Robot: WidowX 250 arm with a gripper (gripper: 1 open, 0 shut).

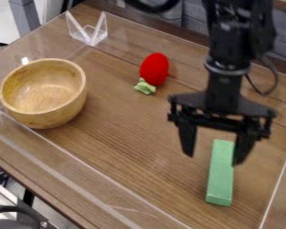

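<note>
The black gripper [206, 128] hangs over the right side of the wooden table, open, just above a long green block [221, 177] that lies lengthwise toward the front edge. A red oval object [154, 67] lies at the back middle, with a small pale-green toy [146, 86] just in front of it.
A yellow wooden bowl [42, 117] sits at the left. A clear V-shaped stand [86, 29] stands at the back left. The middle and front left of the table [110, 170] are clear.
</note>
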